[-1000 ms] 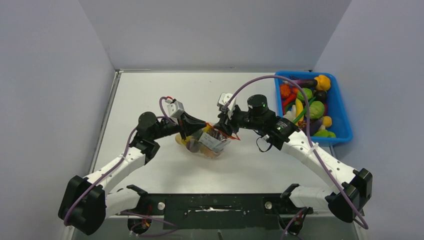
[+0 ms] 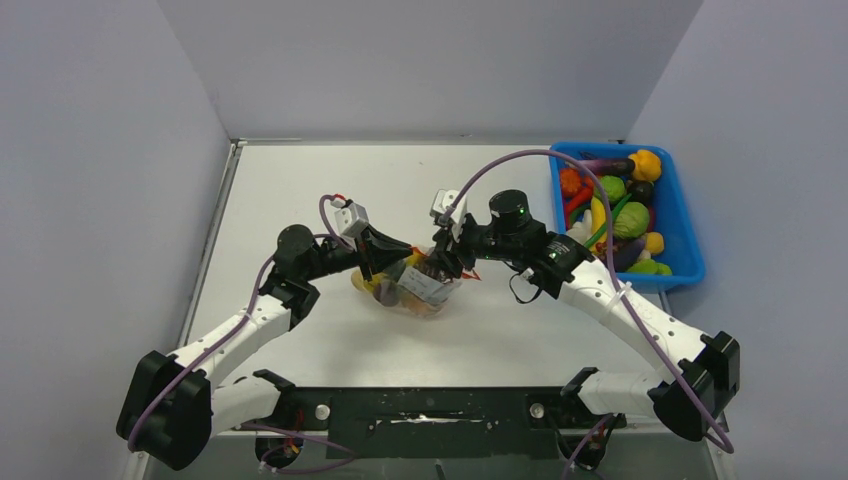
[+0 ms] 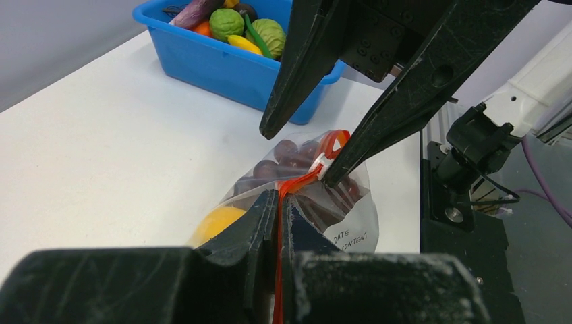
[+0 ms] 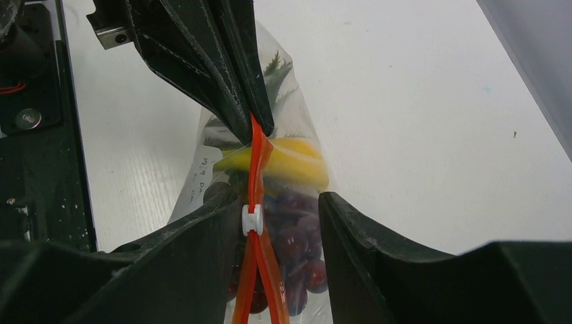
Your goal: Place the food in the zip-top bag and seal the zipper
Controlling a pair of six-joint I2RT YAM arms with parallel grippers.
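The clear zip top bag (image 2: 425, 287) lies mid-table with a red zipper strip along its mouth. Through its film show a yellow food item (image 4: 297, 162) and dark red grapes (image 4: 291, 246). My left gripper is shut on the red strip (image 3: 291, 185) at one end. On the strip sits a white slider (image 4: 252, 220). My right gripper is partly open around the slider, one finger on each side; in the left wrist view one fingertip (image 3: 332, 177) is close against the slider, the other stands apart.
A blue bin (image 2: 685, 262) full of toy vegetables and fruit stands at the table's back right. The table (image 2: 300, 190) is bare behind and in front of the bag. Both grippers are very close together over it.
My right gripper has shifted slightly toward the left and the table's front, over the bag's strip. The left arm stays in place, and the bag has barely moved.
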